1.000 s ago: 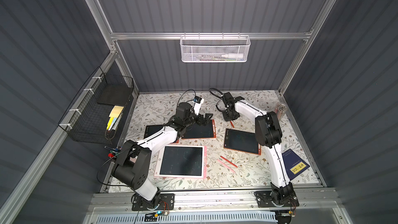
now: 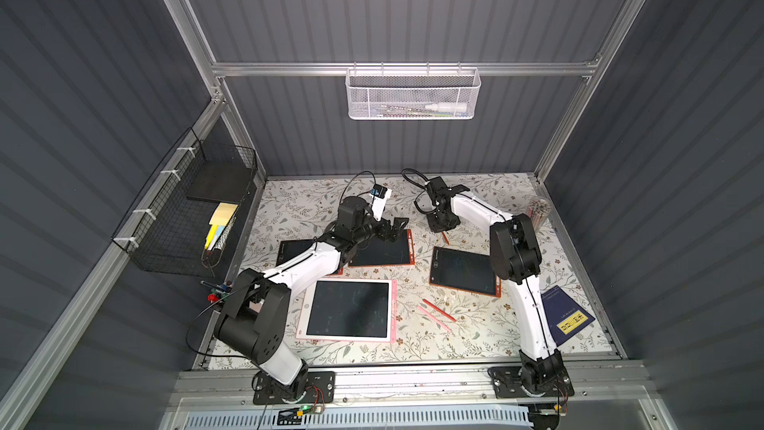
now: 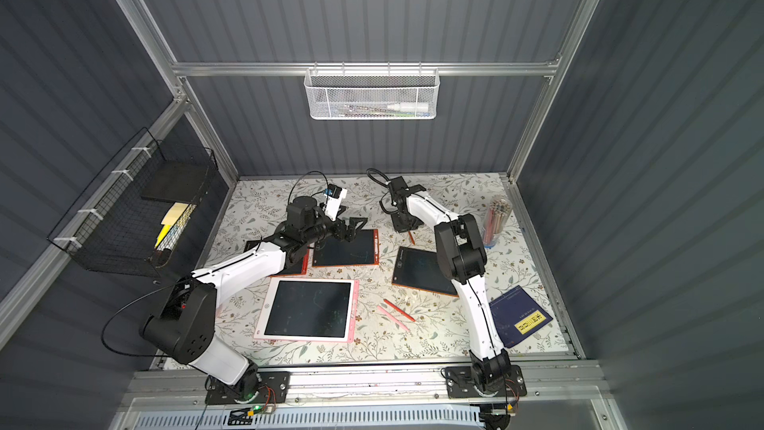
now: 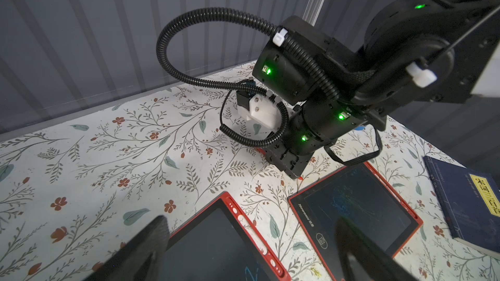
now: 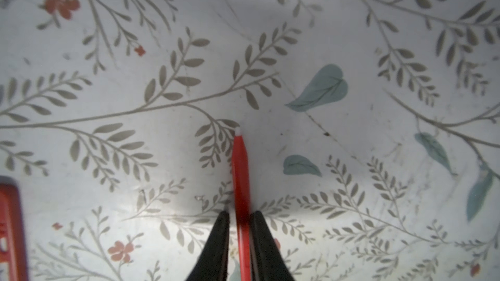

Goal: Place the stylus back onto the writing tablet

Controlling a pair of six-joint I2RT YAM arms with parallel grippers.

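Observation:
A slim red stylus [image 5: 240,177] lies at the back right of the cloth, its pale tip toward the back wall. In the right wrist view my right gripper is shut, its dark fingertips on either side of the stylus shaft. The stylus's other end [image 2: 445,239] shows just in front of this gripper. A red-edged writing tablet [image 2: 463,270] lies in front of the right gripper. Above a second red-edged tablet [image 2: 382,251], my left gripper [image 2: 395,229] stands open with nothing between its fingers.
A white-framed tablet [image 2: 303,310] lies front left, and another dark tablet [image 2: 292,250] is partly under the left arm. Red [image 2: 439,309] and pink [image 2: 433,317] styluses lie front centre. A navy book [image 2: 561,306] and a pen cup [image 2: 538,211] stand at the right.

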